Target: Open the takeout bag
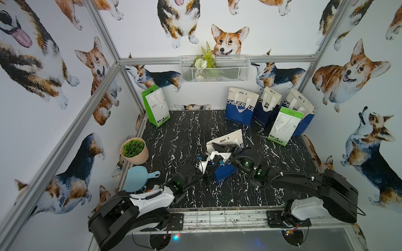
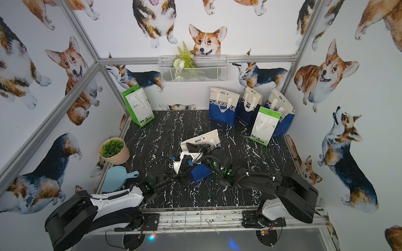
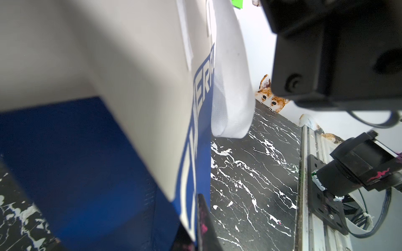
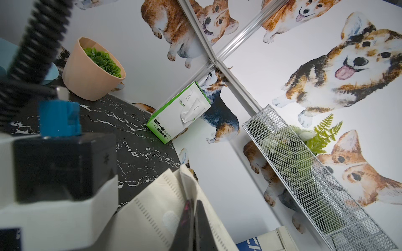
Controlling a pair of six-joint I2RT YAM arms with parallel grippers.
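Observation:
A white-and-blue paper takeout bag (image 1: 224, 173) stands at the middle front of the counter, partly hidden by both arms. In the left wrist view my left gripper is shut against the bag's printed front, beside a hanging white handle (image 3: 230, 100); whether anything thin is between its fingers is hard to see. In the right wrist view my right gripper is shut at the bag's folded cream top edge (image 4: 155, 209), which seems pinched at its fingertips.
Green-and-white bags (image 1: 155, 106) (image 1: 284, 127) and blue-and-white bags (image 1: 240, 106) stand at the back. A plant pot (image 1: 134, 154) and blue dustpan (image 1: 134, 179) are at the left. The back middle counter is clear.

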